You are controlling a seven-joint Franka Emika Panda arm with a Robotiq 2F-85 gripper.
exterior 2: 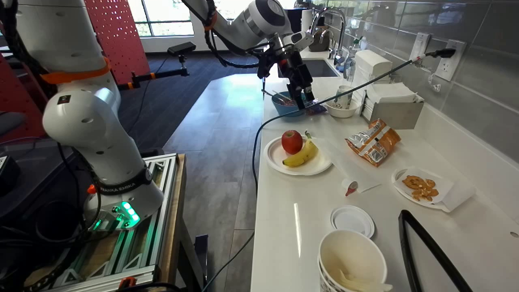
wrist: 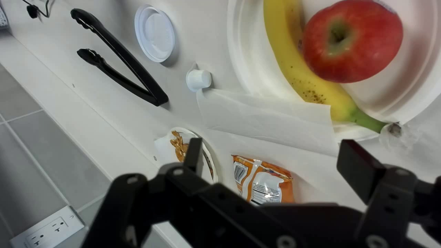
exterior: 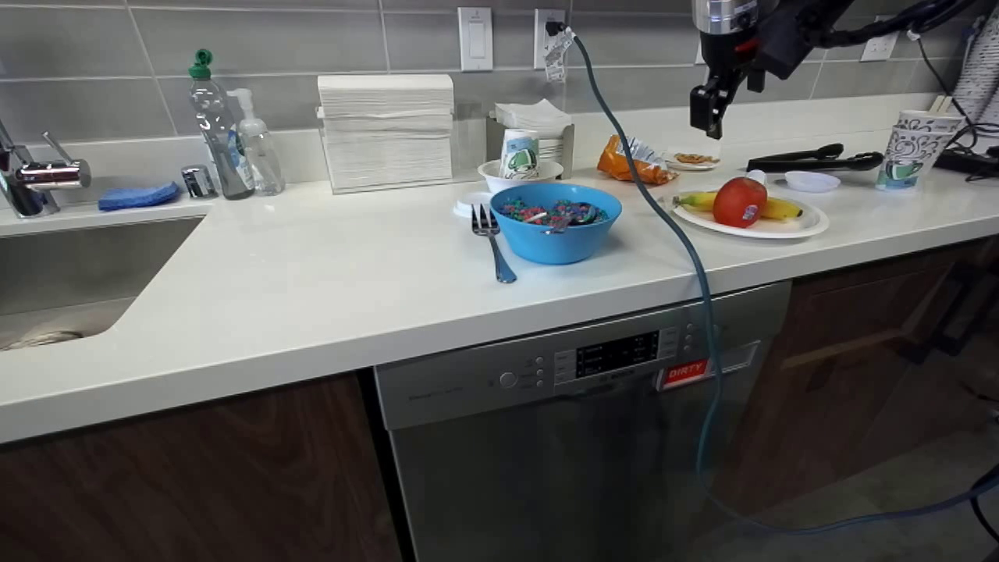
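Note:
Above the counter, my gripper is open, its two fingers wide apart with nothing between them. Beneath it in the wrist view, an orange snack bag (wrist: 264, 182) lies on the counter, partly covered by the gripper body. A red apple (wrist: 353, 41) and a yellow banana (wrist: 285, 53) share a white plate (wrist: 244, 45), beyond the fingertips. Exterior view 1 has the gripper (exterior: 709, 112) hanging in the air above the bag (exterior: 637, 161) and the plate (exterior: 812, 225), touching neither.
A blue cable (exterior: 655, 206) runs from the wall outlet across the counter front. Left of it stand a blue bowl (exterior: 552, 245) of candy and a fork (exterior: 496, 251). Black tongs (wrist: 124, 58), a paper cup (exterior 2: 352, 253) and a pretzel plate (exterior 2: 399, 187) are farther off. The counter's left stretch holds soap bottles, a blue sponge and a stack of paper towels.

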